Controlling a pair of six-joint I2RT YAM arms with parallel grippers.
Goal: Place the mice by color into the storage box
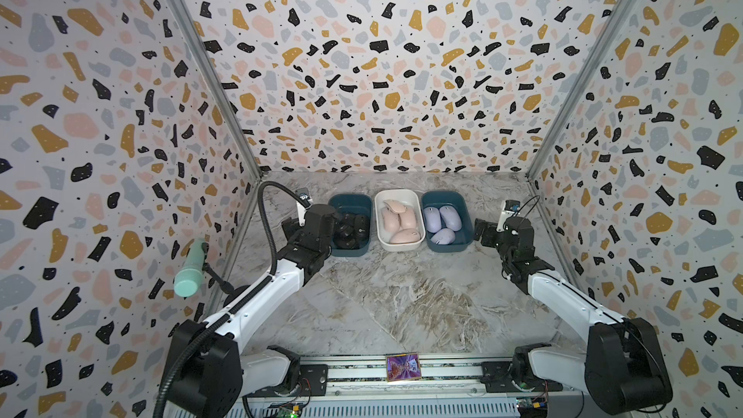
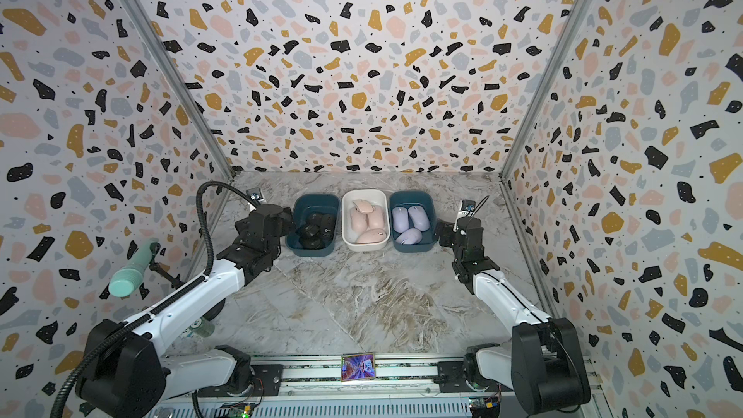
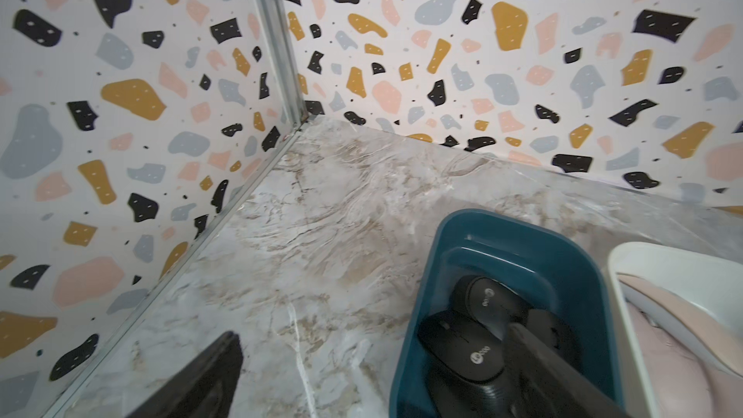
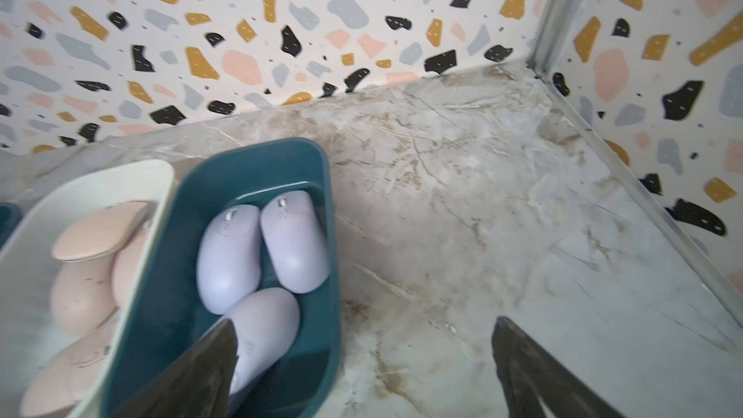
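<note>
Black mice (image 3: 464, 346) lie heaped in the left teal box (image 3: 511, 226). In the white middle box (image 1: 381, 220) rest pink mice (image 1: 400, 220), one of them on top of the others. The right teal box (image 4: 329, 209) holds three lavender mice (image 4: 229, 259). My left gripper stands open beside the left box; its right finger overlaps the black mice in the wrist view, and nothing is between the fingers. To the right of the right box, my right gripper is open and empty, its left finger overlapping that box's front in view.
The marble table (image 1: 402, 302) in front of the boxes is bare. Patterned walls close in the back and both sides. A mint cylinder (image 1: 190, 269) on a stand is at the left, near the left arm.
</note>
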